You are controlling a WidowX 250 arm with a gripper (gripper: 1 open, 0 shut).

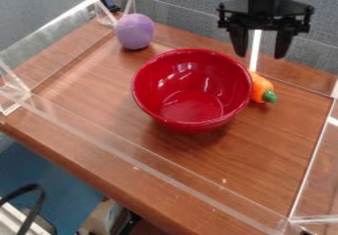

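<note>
A large red bowl (192, 93) rests in the middle of the wooden table, empty inside. Just behind its right side lies an orange carrot (260, 89) with a green tip, partly hidden by the bowl. A purple ball (134, 32) sits at the back left. My black gripper (262, 43) hangs at the top right, above and behind the carrot, its two fingers spread apart with nothing between them.
Clear plastic walls edge the table (93, 120) on several sides. A grey padded wall stands behind. The left and front parts of the tabletop are free. Cables and other gear lie off the table at the lower left.
</note>
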